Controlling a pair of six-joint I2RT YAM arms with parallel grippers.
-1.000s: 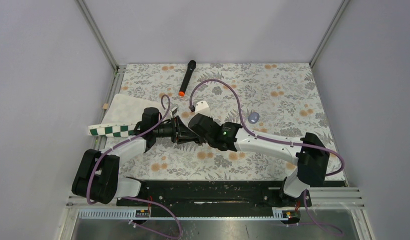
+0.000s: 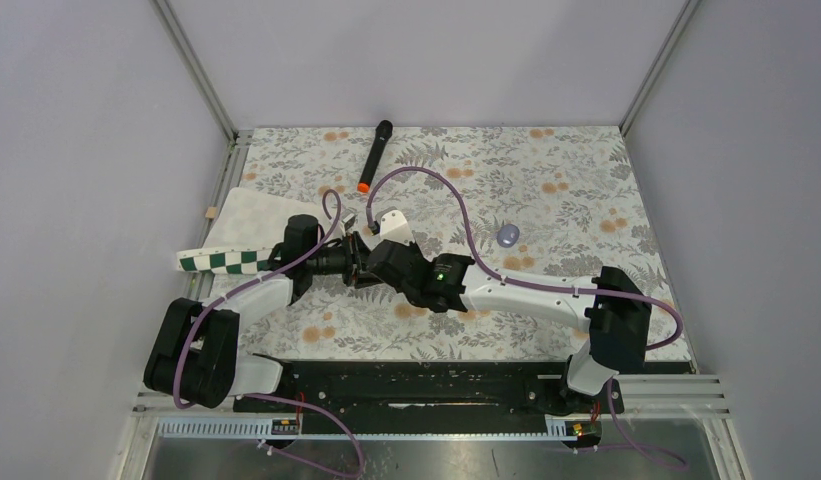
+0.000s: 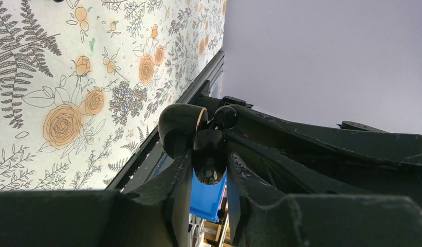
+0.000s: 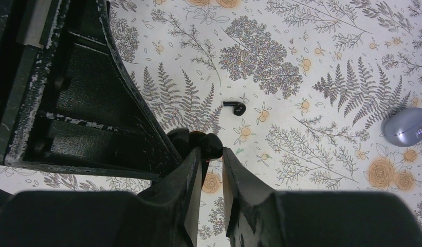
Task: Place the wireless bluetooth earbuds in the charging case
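Both grippers meet left of the table's centre. In the left wrist view, my left gripper is shut on a glossy black piece (image 3: pixel 209 149); beside it is a rounded black shell (image 3: pixel 177 123) with a gold edge, apparently the charging case. In the right wrist view, my right gripper is shut with a black piece (image 4: pixel 212 145) at its tips, close to the other black pieces; which is case or earbud is hard to tell. A loose black earbud (image 4: pixel 238 108) lies on the patterned mat.
A small purple-grey case with a lit display (image 2: pixel 507 235) lies behind the right arm, a microphone (image 2: pixel 375 152) at the back. A white pad (image 2: pixel 258 212) and green-checked strip (image 2: pixel 230 260) lie at left. The back-right of the mat is clear.
My right arm has moved slightly left and toward the front over the last second, closer over the left gripper. The left arm looks unchanged.
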